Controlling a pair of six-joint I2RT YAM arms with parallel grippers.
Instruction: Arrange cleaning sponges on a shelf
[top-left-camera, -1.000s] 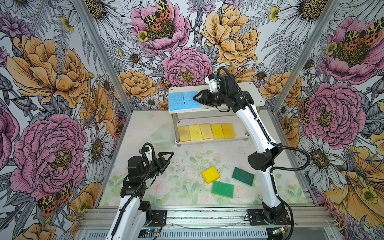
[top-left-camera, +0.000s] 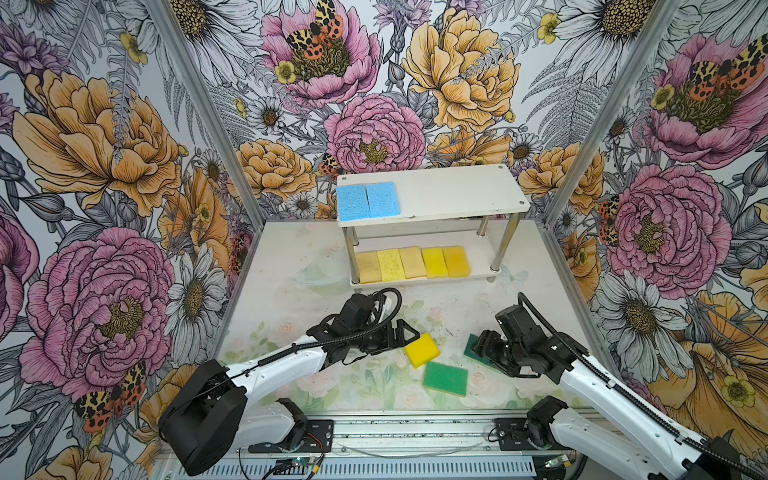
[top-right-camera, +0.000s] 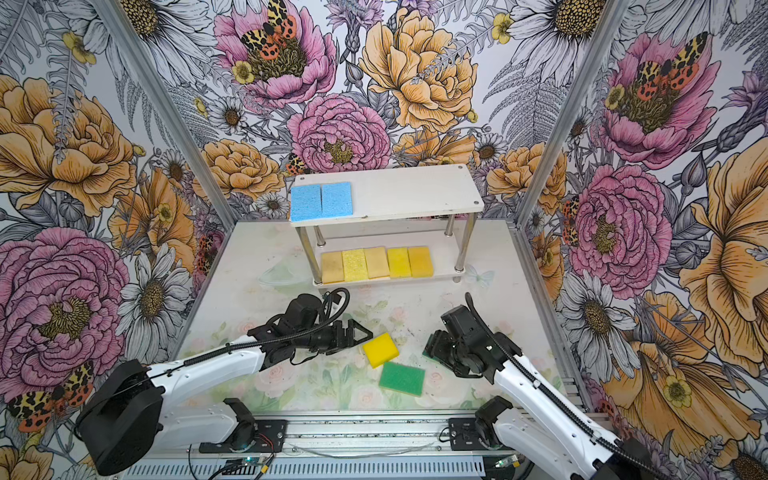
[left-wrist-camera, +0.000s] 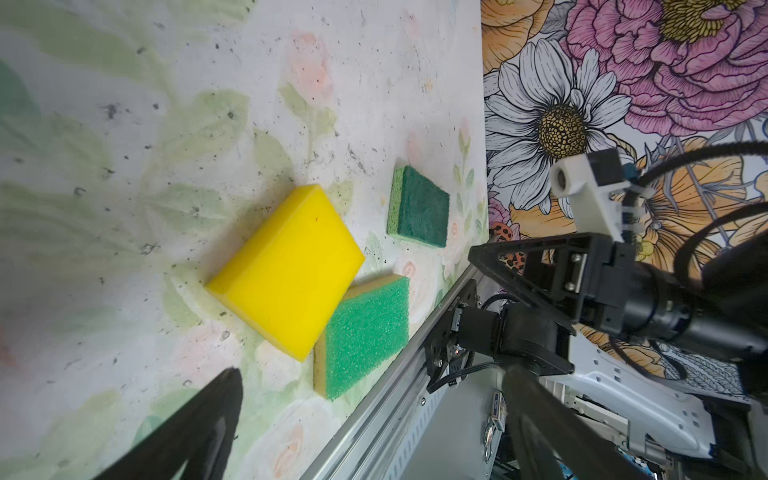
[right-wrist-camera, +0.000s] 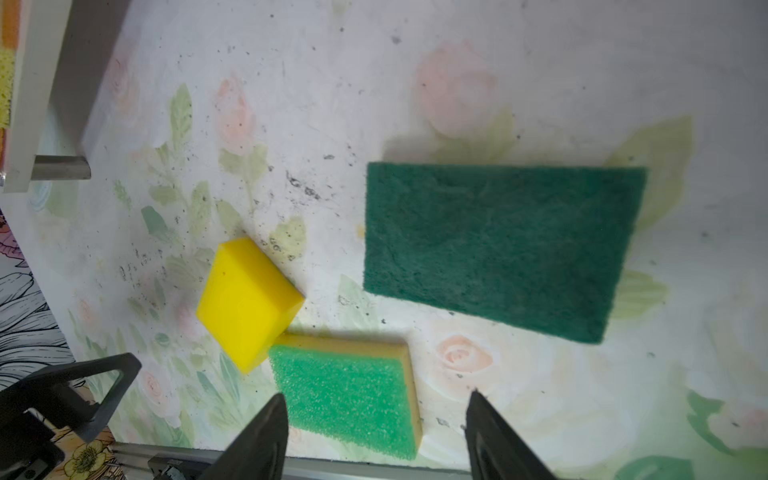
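On the table a yellow sponge (top-left-camera: 421, 350) lies nearest my left gripper (top-left-camera: 409, 330), which stands open and empty just to its left. A bright green sponge (top-left-camera: 445, 379) touches or nearly touches the yellow one in front. The dark green sponge (right-wrist-camera: 504, 248) lies to the right; my right gripper is above the table close to it, its fingers apart with nothing between. In the top left view that gripper partly covers the dark green sponge. Two blue sponges (top-left-camera: 367, 201) sit side by side at the left end of the shelf's upper board (top-left-camera: 448, 192).
Several yellow and tan sponges (top-left-camera: 412, 262) stand in a row on the lower board (top-left-camera: 481, 254), with a little room at its right end. Shelf posts (top-left-camera: 504, 243) flank that board. The upper board's right side is bare.
My right gripper has left the upper board and come down to the dark green sponge. The left gripper has moved right to beside the yellow sponge. No sponge has visibly moved.
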